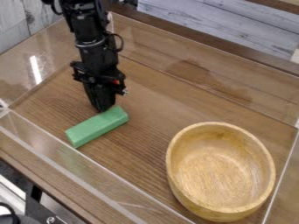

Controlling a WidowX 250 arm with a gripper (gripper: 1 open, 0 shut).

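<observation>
My black gripper (100,100) points down at the upper end of a green rectangular block (96,126), which lies at an angle on the wooden table in the lower left. Its fingertips are close to that end; whether they touch it I cannot tell. The gripper looks shut, with nothing seen between its fingers.
A round tan bowl (219,171) sits at the lower right of the table (198,79). The back of the tabletop is bare. A raised edge runs along the table's left and front.
</observation>
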